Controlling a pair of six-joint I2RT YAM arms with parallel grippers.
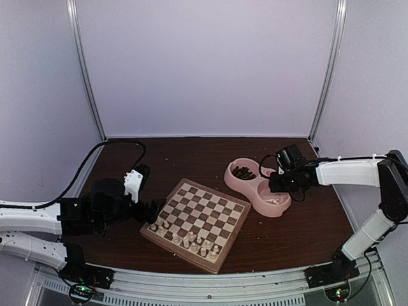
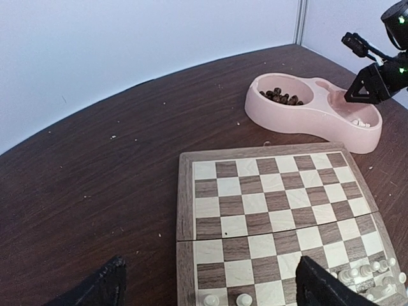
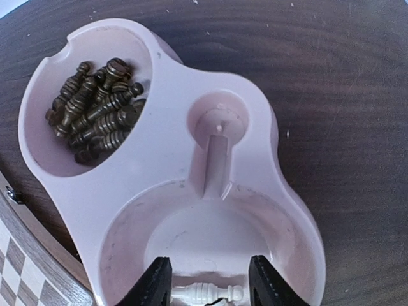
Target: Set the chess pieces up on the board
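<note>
The chessboard lies at an angle on the table, with several white pieces standing along its near side. In the pink two-bowl holder, the far bowl has dark pieces heaped in it, and the near bowl has white ones. My right gripper is over that near bowl, fingers apart; a white piece lies crosswise in the gap, and no grip on it shows. At the board's left edge my left gripper hangs open, nothing between its fingers.
Bare dark tabletop stretches behind the board, and more is free to the right of the holder. A metal rail runs along the front. The holder stands close to the board's far right corner.
</note>
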